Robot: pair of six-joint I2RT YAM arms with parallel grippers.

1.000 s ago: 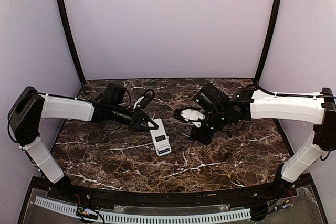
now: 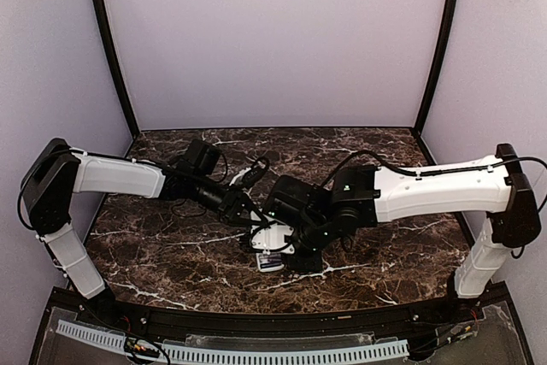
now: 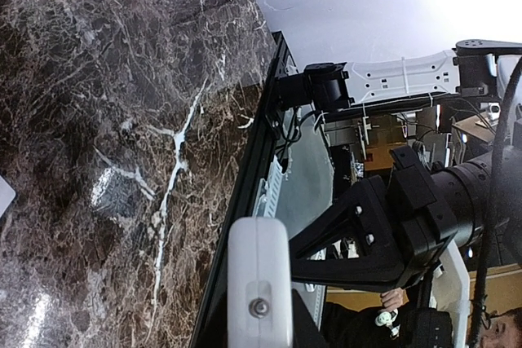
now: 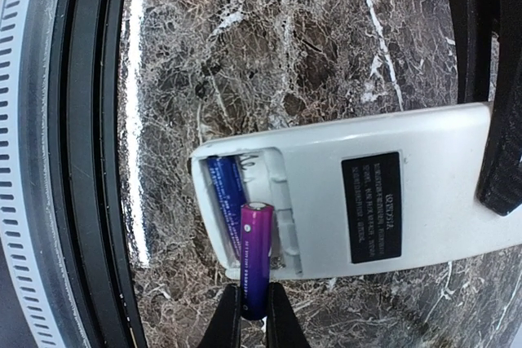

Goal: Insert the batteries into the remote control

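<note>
My left gripper point(image 2: 251, 215) is shut on the white remote, whose end shows close up in the left wrist view point(image 3: 259, 283). In the right wrist view its battery compartment is open, with a blue battery point(image 4: 224, 189) inside along the outer side and a spring beside it. My right gripper is shut on a purple battery point(image 4: 256, 242), held over the compartment's lower part. From above, the right arm's wrist mostly covers the remote.
The dark marble table point(image 2: 385, 271) is clear around both arms. Its front edge has a black rail point(image 4: 86, 152) and a slotted white strip point(image 2: 231, 353) beyond it.
My right arm has moved left over the remote, covering much of it in the top view. The left gripper and remote have shifted slightly toward the front.
</note>
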